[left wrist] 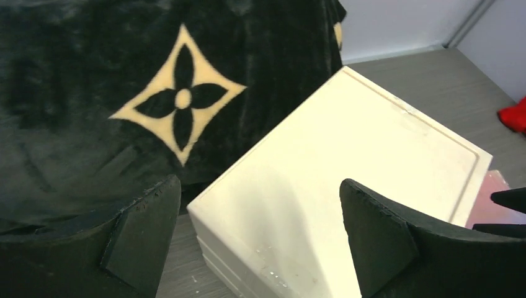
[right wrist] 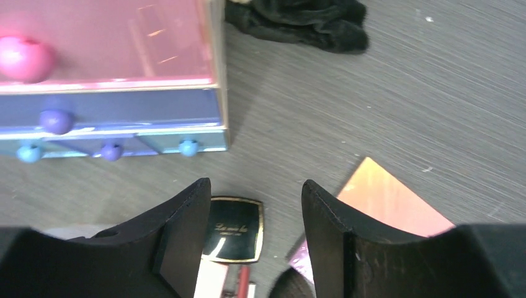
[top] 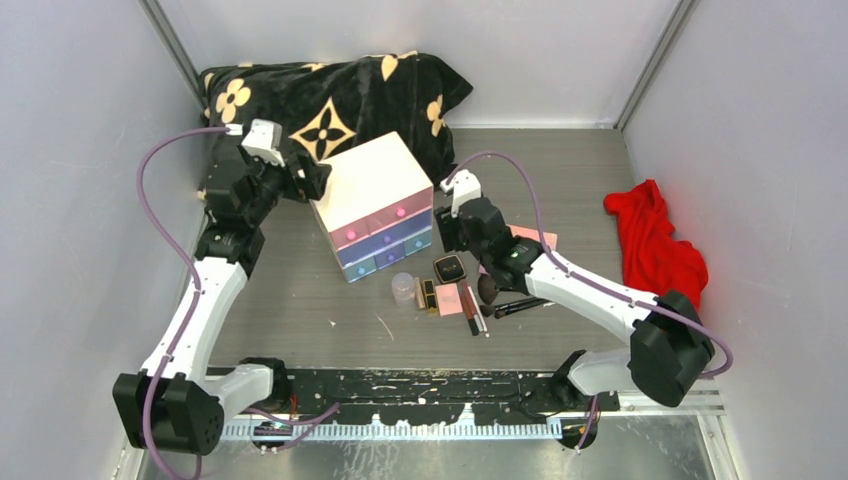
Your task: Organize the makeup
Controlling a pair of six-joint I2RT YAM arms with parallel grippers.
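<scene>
A small drawer box [top: 375, 170] with a cream top and pink, blue and teal fronts stands in the middle, its visible drawers closed. Over its far left corner hovers my left gripper, open and empty. By the box's right side my right gripper is open, nothing between its fingers. Under it lies a black compact [right wrist: 239, 230]. In front of the box are a clear round jar [top: 403, 288], gold-and-black items [top: 427, 296], a pink square [top: 449, 300], slim tubes [top: 470, 308] and dark brushes [top: 520, 306]. A pink-orange flat palette [right wrist: 394, 202] lies partly beneath the right arm.
A black patterned cushion [top: 270, 110] leans behind the box. Red cloth [top: 652, 240] lies at the right wall. Bare floor [top: 560, 165] is open at the back right, and more lies at the front left.
</scene>
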